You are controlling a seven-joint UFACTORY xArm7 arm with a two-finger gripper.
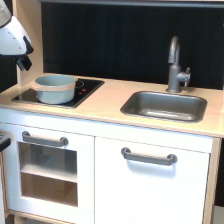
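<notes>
A pale blue-grey pot [55,90] rests on the black cooktop [92,88] at the left of the toy kitchen's counter. In the upper left corner is part of my white arm [13,38], with a dark piece [25,62] at its lower end, above and left of the pot. A small dark part [4,143] pokes in at the left edge, lower down; whether it belongs to the gripper is unclear. No pair of fingertips can be made out, so whether the gripper is open or shut does not show.
An empty metal sink [165,105] with a grey faucet [176,68] is set into the right of the wooden counter [112,110]. Below are a glass-fronted door [48,162] and a white door [135,190], both closed, with grey handles. The counter between cooktop and sink is clear.
</notes>
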